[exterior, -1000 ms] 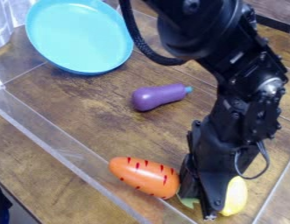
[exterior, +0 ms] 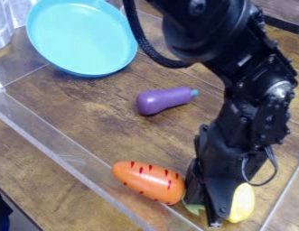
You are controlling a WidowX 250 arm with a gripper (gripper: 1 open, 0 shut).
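Observation:
My gripper (exterior: 210, 194) is lowered to the wooden surface at the lower right, between an orange toy carrot (exterior: 148, 180) with red marks and a yellow object (exterior: 242, 203). It is shut; its fingers cover the carrot's green end, and I see nothing clearly held between them. The yellow object is partly hidden behind the gripper.
A purple toy eggplant (exterior: 166, 98) lies in the middle. A light blue plate (exterior: 81, 32) sits at the upper left. A clear strip (exterior: 49, 142) runs diagonally along the left edge. The wood left of the eggplant is free.

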